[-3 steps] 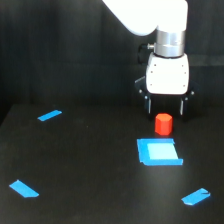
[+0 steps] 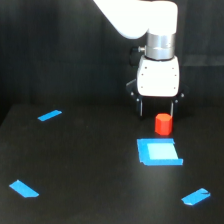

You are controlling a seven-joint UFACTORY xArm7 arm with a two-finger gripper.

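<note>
A small red block (image 2: 163,124) stands on the dark table just behind a white square (image 2: 161,151) with a blue border. Over and slightly behind the block hangs my white gripper (image 2: 157,107), pointing down. Its two dark fingers are spread wide and nothing shows between them. The left finger (image 2: 140,106) is well to the left of the block, while the right one is near the block's right side in this view. The exact height and depth of the fingertips are hard to judge against the black background.
Strips of blue tape lie at the back left (image 2: 50,115), front left (image 2: 24,188) and front right (image 2: 196,197) of the black table. The left and middle of the surface are clear.
My gripper has shifted a little to the left and slightly lower in the view, with its fingers still spread. The red block and the taped square look unmoved.
</note>
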